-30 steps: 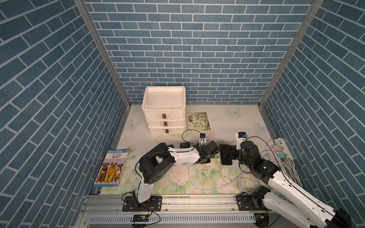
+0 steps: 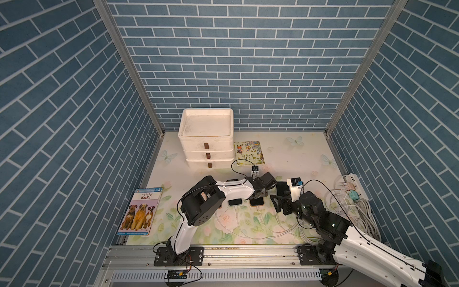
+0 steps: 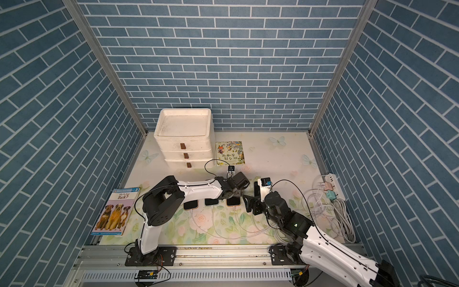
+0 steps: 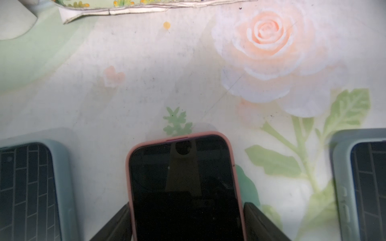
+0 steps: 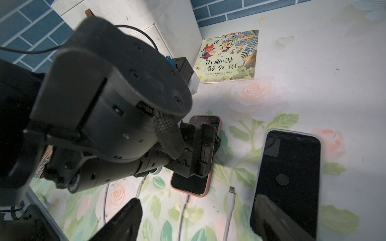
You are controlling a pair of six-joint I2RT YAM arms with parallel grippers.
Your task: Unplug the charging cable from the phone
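Observation:
A pink-cased phone (image 5: 193, 182) lies face up, a white cable (image 5: 182, 214) plugged into its near end. My left gripper is over this phone with its fingers (image 4: 114, 227) apart, one at each long side; whether they touch the case cannot be told. Just right of the phone, a second cable's bare plug (image 5: 230, 199) rests free on the table. My right gripper is open, close to the near side of the phones, with nothing held. From above, the left arm hides part of the pink phone (image 2: 256, 202).
A larger dark phone (image 5: 287, 180) lies to the right, under one right finger in that wrist view. Another phone (image 2: 235, 202) lies to the left. White drawers (image 2: 208, 143) and a picture book (image 2: 249, 152) stand behind. Coiled cables (image 2: 365, 217) fill the right edge.
My right gripper has come left and nearer the front, away from over the rightmost phone. The left gripper has shifted slightly toward the back, uncovering more of the pink phone.

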